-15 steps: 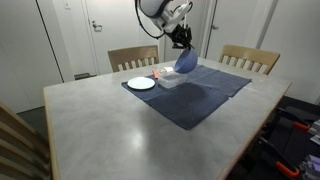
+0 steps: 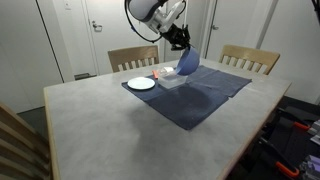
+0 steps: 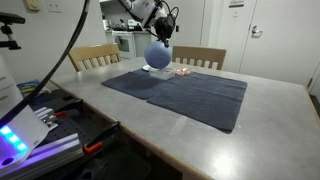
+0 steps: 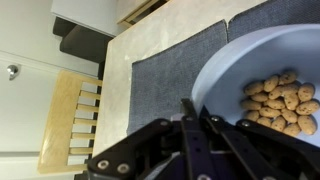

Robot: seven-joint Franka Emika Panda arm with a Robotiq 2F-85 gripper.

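A blue-grey bowl [image 2: 188, 62] hangs steeply tilted above the dark mat, with my gripper [image 2: 181, 45] shut on its rim. In exterior view 2 the rounded underside of the bowl [image 3: 158, 54] faces the camera. Several brown, nut-like pieces [image 4: 285, 100] lie inside the bowl in the wrist view. A clear container [image 2: 173, 81] stands on the mat just below and beside the bowl. Whether anything is in the container cannot be made out.
A white plate [image 2: 142, 84] lies left of the clear container. Small orange-red items [image 3: 181, 71] sit near the container. Dark mats [image 3: 200, 98] cover part of the table; its near side is bare. Chairs [image 2: 250, 58] stand at the table's edges.
The upper part of the arm has shifted slightly. The bowl stays in my gripper at nearly the same place and tilt, and the plate and container have not moved.
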